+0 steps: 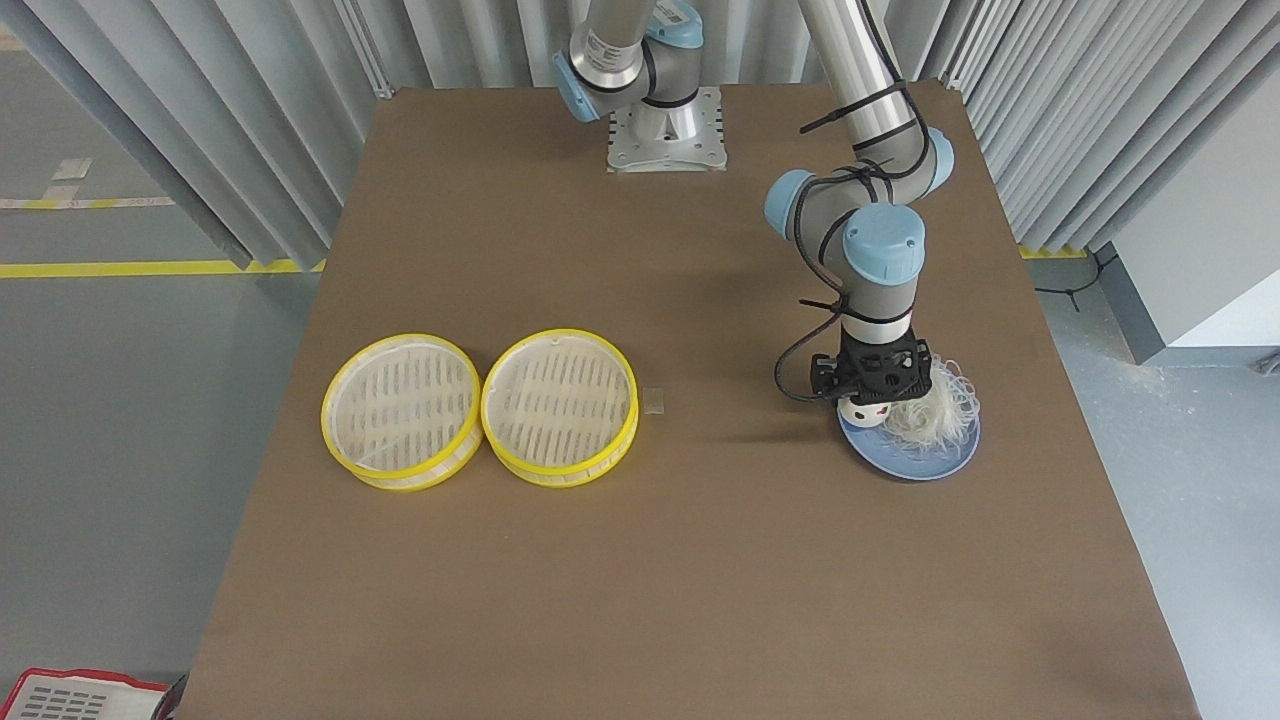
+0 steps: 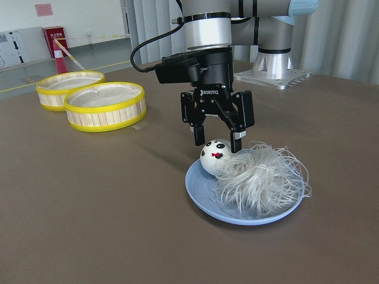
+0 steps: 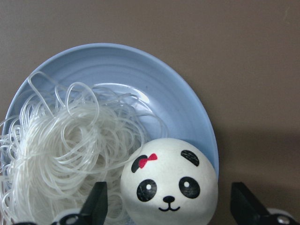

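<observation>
A white panda-faced ball [image 3: 168,187] rests in a blue plate [image 3: 154,79] beside a tangle of clear strands [image 3: 70,140]; the plate also shows at the right of the table in the front view. My gripper [image 2: 217,142] stands open just above the ball. In the wrist view, its two fingertips flank the ball from either side, with nothing held.
Two round yellow-rimmed steamer baskets [image 1: 558,408] sit side by side on the left half of the brown table [image 1: 672,600]. The near part of the table is clear. The arm's base stands at the back.
</observation>
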